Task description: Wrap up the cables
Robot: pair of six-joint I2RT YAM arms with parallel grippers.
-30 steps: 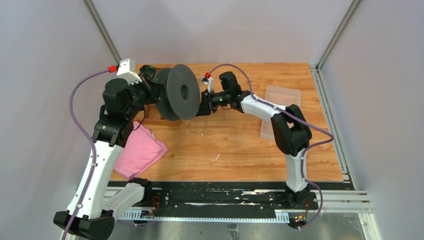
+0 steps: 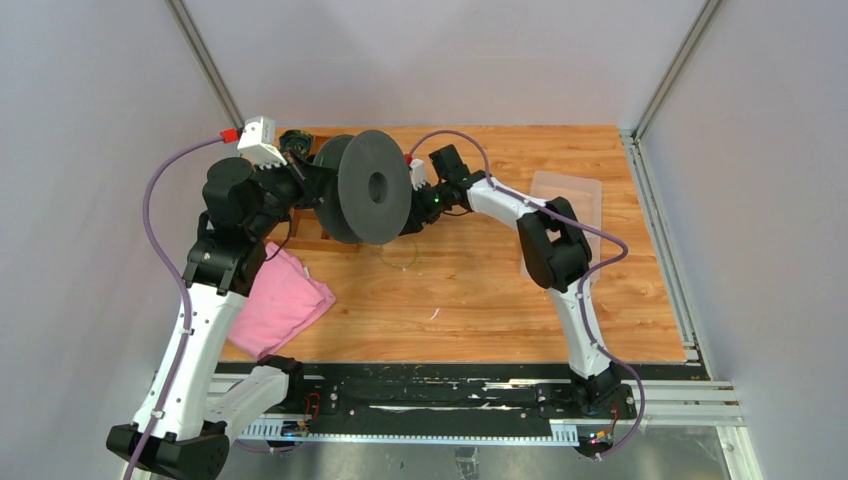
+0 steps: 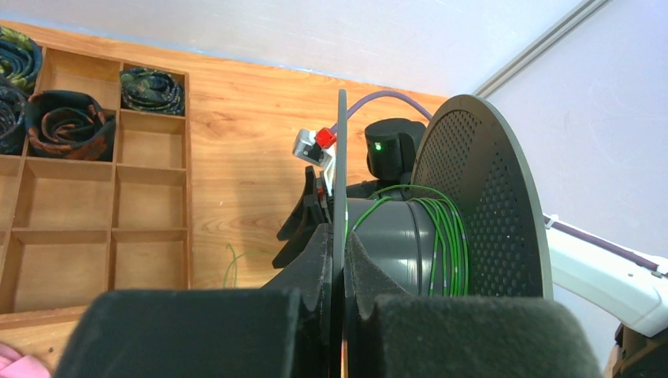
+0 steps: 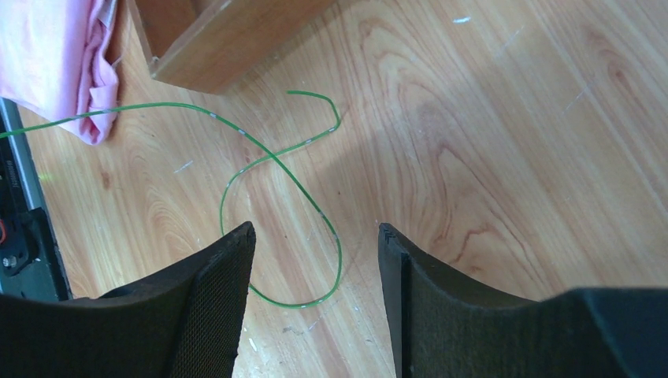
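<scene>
A dark grey spool (image 2: 376,187) is held up in the air with its flanges upright. My left gripper is shut on the edge of its near flange. Several turns of green cable (image 3: 453,244) lie around the drum, close against the far flange. A loose loop of green cable (image 4: 337,250) crosses the right wrist view, its free end curled above the table. My right gripper is open; the loop shows in the gap without being gripped. From above, the spool partly covers that gripper.
A wooden compartment box (image 3: 71,193) with rolled dark cloths stands under and left of the spool. A pink cloth (image 2: 282,305) lies front left, a clear plastic tray (image 2: 568,188) at right. The front middle of the table (image 2: 470,310) is mostly bare.
My right arm has moved left toward the spool, its gripper passing partly behind the flange. My left arm and the spool have shifted slightly right.
</scene>
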